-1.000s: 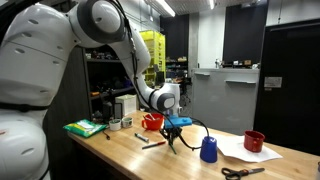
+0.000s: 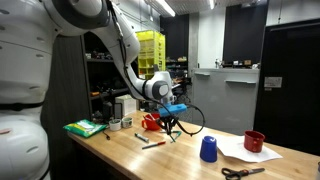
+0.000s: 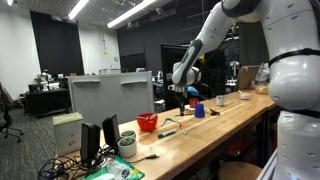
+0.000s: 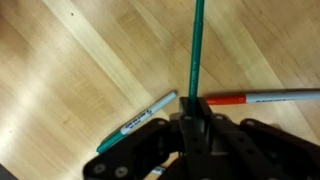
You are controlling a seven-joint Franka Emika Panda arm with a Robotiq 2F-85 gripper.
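A thin green pen (image 4: 197, 45) is clamped in my gripper and sticks out past the fingertips in the wrist view. Below it on the wooden table lie a marker with a teal end (image 4: 138, 120) and a red-and-grey marker (image 4: 262, 97), pointing toward each other near the fingers. In exterior view 1 the gripper (image 2: 170, 125) hangs low over the table's middle. Two markers are visible there, lying left of the gripper.
A blue cup (image 2: 208, 149) stands to the right, with white paper (image 2: 246, 150), a dark red mug (image 2: 253, 141) and scissors (image 2: 242, 173) beyond. A red container (image 2: 152, 122) is behind. A green packet (image 2: 85, 128) lies far left. Bare table lies in front.
In exterior view 1 the gripper has risen somewhat. The cup, mug and scissors have stayed put.
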